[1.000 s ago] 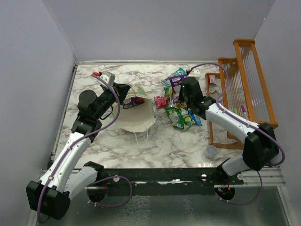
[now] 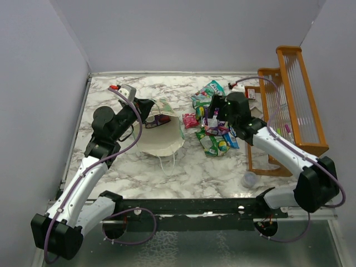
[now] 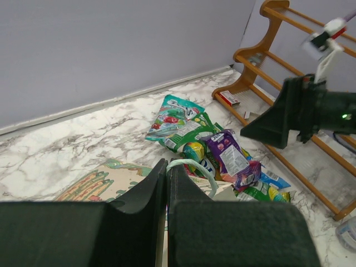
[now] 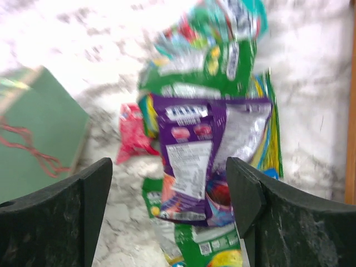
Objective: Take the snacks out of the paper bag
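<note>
The cream paper bag (image 2: 161,140) lies tipped over left of centre, its mouth towards the front. A dark packet (image 2: 157,120) shows inside it. My left gripper is shut at the bag's upper edge, with the pale cord handle (image 3: 192,162) running out from its fingertips. To the right of the bag is a pile of snack packets. A purple packet (image 4: 188,158) rests on top of that pile. Above it hangs my right gripper, fingers wide apart and nothing held between them.
Around the purple packet lie a teal packet (image 2: 212,89), green packets (image 2: 210,143) and a small red packet (image 2: 189,120). On the right stands a wooden rack (image 2: 300,103), with a clear round container (image 2: 250,179) near its front. The marble surface in front is bare.
The purple packet, held raised by my right gripper a second ago, went down onto the pile. It is released now, with the gripper higher and open. My left arm has stayed still.
</note>
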